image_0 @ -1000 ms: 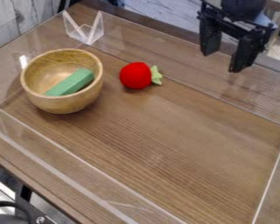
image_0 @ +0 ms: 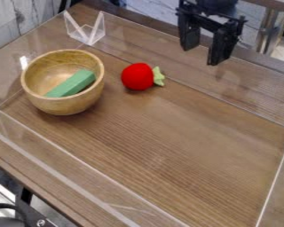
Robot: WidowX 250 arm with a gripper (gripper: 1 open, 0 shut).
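My black gripper (image_0: 206, 40) hangs over the back of the wooden table at the upper right, above and to the right of a red tomato-like object with green leaves (image_0: 138, 76). Its fingers point down; whether they are open or shut is hard to tell. A wooden bowl (image_0: 52, 97) at the left holds a green oblong object (image_0: 74, 82).
A clear wire or plastic stand (image_0: 85, 27) sits at the back left. The middle, front and right of the tabletop (image_0: 169, 160) are bare. A black cable lies at the lower left corner.
My gripper has moved left and slightly up along the back of the table. The bowl, the green object and the red object have not moved.
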